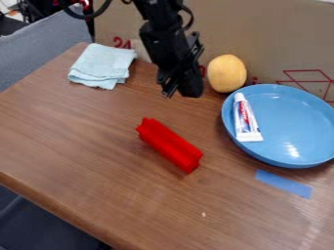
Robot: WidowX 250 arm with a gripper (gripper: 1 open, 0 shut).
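My black gripper (175, 86) hangs over the back middle of the wooden table, shut, with nothing visible between its fingers. Below and in front of it lies a red ridged object (169, 144), tilted diagonally on the table. To the right, a blue plate (294, 125) holds a white tube (247, 118) near its left side. A yellow oval object (226, 73) sits behind the plate, right of the gripper. A folded pale blue cloth (102, 65) lies at the back left.
A cardboard box (280, 39) stands along the back. A strip of blue tape (283, 184) is on the table at right. The left and front of the table (85, 146) are clear.
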